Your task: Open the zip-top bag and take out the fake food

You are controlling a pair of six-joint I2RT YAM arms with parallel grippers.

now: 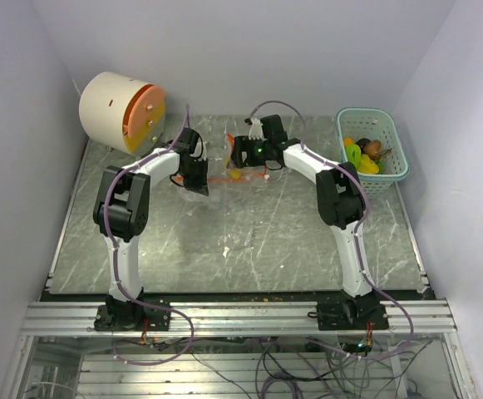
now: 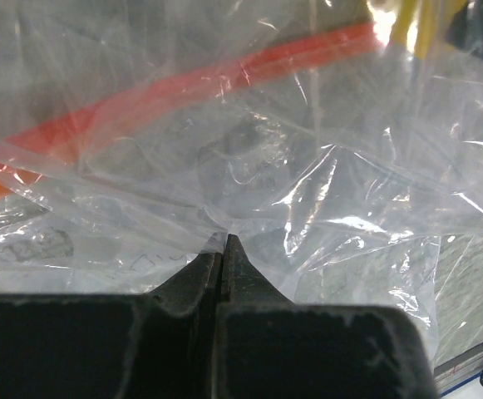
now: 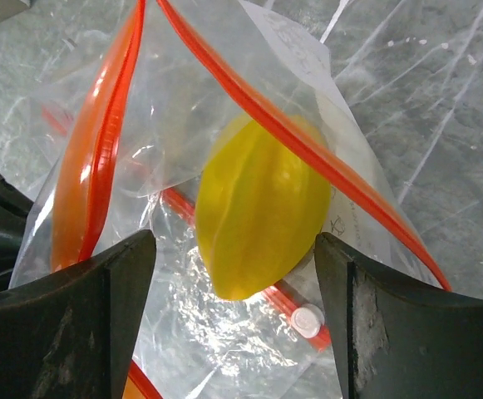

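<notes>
A clear plastic bag [image 2: 258, 166] with a red-orange zip strip lies across the middle of the table. My left gripper is shut on a fold of its film. In the right wrist view the bag's mouth gapes between two orange zip edges [image 3: 308, 150]. Inside rests a yellow piece of fake food [image 3: 262, 208]. My right gripper stands open at the mouth, one finger [image 3: 129, 270] on each side of the yellow piece as seen from here. Whether either finger touches it, I cannot tell.
At the back right stands a pale green basket [image 1: 407, 170] holding several fake fruits and vegetables. A cream cylinder [image 1: 104, 108] with an orange end lies at the back left. The front half of the table [image 1: 249, 258] is clear.
</notes>
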